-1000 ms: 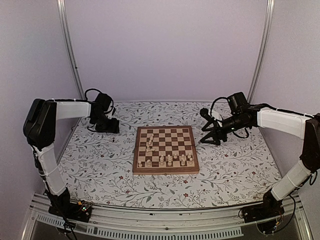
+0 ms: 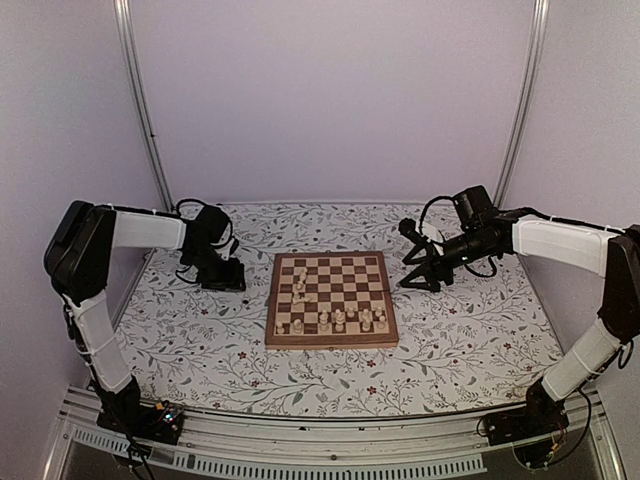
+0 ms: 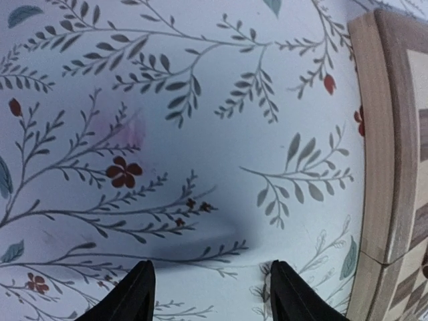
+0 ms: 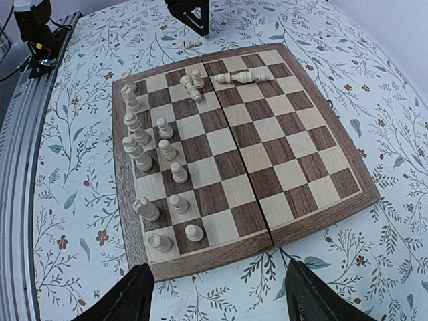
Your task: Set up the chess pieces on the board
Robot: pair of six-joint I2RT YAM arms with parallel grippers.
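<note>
The wooden chessboard [image 2: 350, 275] lies mid-table. Pale pieces stand along one side of it, including a rook-like piece [image 4: 160, 242] in a corner and a pawn [image 4: 194, 233] in front. Toward the board's left side, a long piece [image 4: 243, 77] and another piece [image 4: 190, 88] lie tipped over. Off the board, a small pale piece [image 4: 192, 44] rests on the cloth near my left gripper. That gripper is part open left of the board, its gap empty; a pale bit shows beside one finger [image 3: 297, 294]. My right gripper hangs open and empty beyond the board's right side.
Floral cloth [image 2: 230, 370] covers the table, with clear room in front of and behind the board. The board's raised wooden edge [image 3: 378, 147] stands at the right of the left wrist view. A metal rail [image 2: 330, 450] runs along the table's front.
My left gripper has come forward toward the table's front and slightly to the right. The right arm, the board and the pieces on it look unmoved.
</note>
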